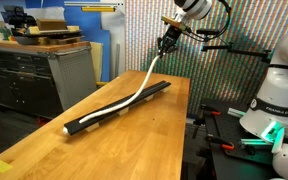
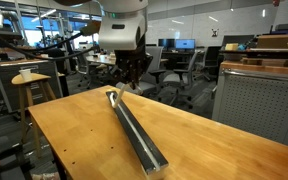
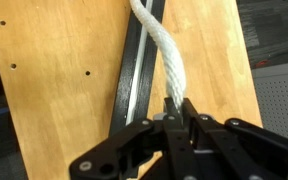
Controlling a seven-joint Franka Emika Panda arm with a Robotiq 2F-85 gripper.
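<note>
A thick white rope (image 1: 135, 97) rises from the long black channel on the table to my gripper (image 1: 162, 49). In the wrist view the rope (image 3: 164, 45) runs down into the gripper, which is shut on it. Its far part lies along the black channel (image 1: 120, 107), with one end near the channel's left end. From the other side, the gripper (image 2: 129, 83) hangs above the far end of the channel (image 2: 142, 140), and only a short piece of rope shows below it.
The wooden table (image 1: 134, 140) is clear on both sides of the channel. My own robot arm (image 1: 274, 100) stands at the table's right side. Behind the table is a grey metal cabinet (image 1: 24, 80). A wooden stool (image 2: 34, 95) stands to the left in the second exterior view.
</note>
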